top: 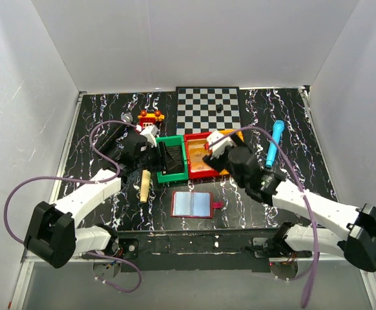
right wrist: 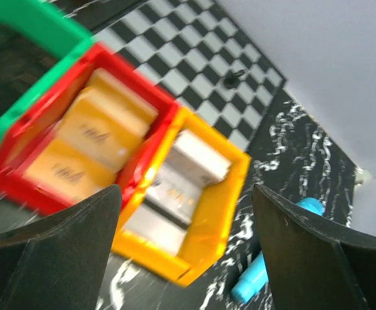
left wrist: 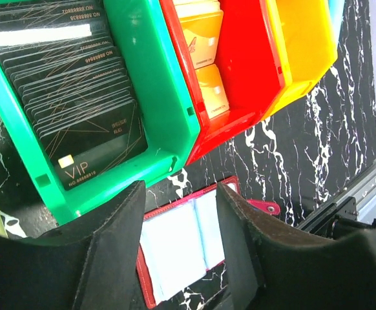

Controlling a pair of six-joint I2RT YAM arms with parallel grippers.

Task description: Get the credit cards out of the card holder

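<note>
The card holder [top: 192,204], a red-edged folder with pale clear sleeves, lies opened flat near the table's front. Several black VIP cards [left wrist: 78,84] lie in the green bin [left wrist: 168,119], orange cards [left wrist: 204,48] in the red bin [left wrist: 246,58], and whitish cards [right wrist: 175,194] in the yellow bin [right wrist: 230,203]. Over the green bin's front edge, my left gripper is part open with nothing between its fingers; the holder shows beyond them. My right gripper stands open and empty, above the red and yellow bins.
A yellow roll [top: 145,186] lies left of the green bin. Behind are a red-orange toy [top: 150,119] and a checkered board [top: 207,110] with a small black piece. A blue microphone-like object [top: 274,143] lies at right. Around the holder the table is clear.
</note>
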